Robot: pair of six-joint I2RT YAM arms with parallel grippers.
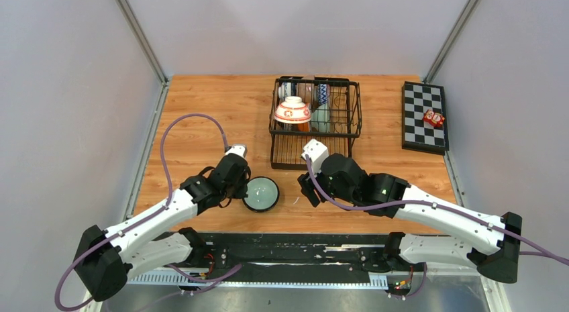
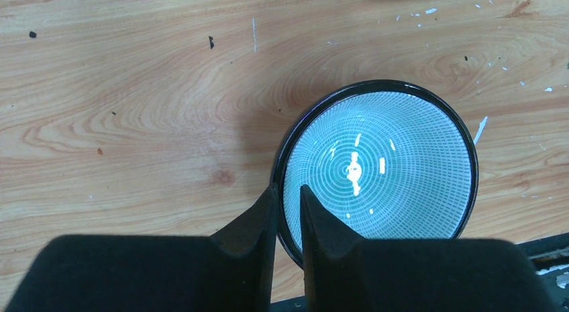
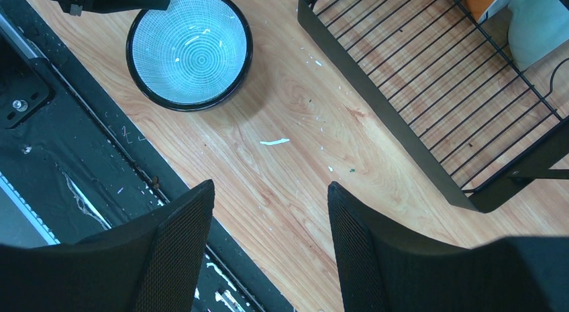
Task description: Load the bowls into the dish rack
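Observation:
A black-rimmed bowl with a pale ribbed inside lies on the table at front centre. My left gripper is over its left rim, fingertips a narrow gap apart, the rim showing between them. My right gripper is open over bare wood, right of that bowl. The black dish rack behind holds several bowls in its upper part, with a red-patterned white bowl upside down on top; its lower tray shows bare wires.
A checkerboard with a red object is at the back right. The wood is clear left of the rack. A dark rail runs along the front edge.

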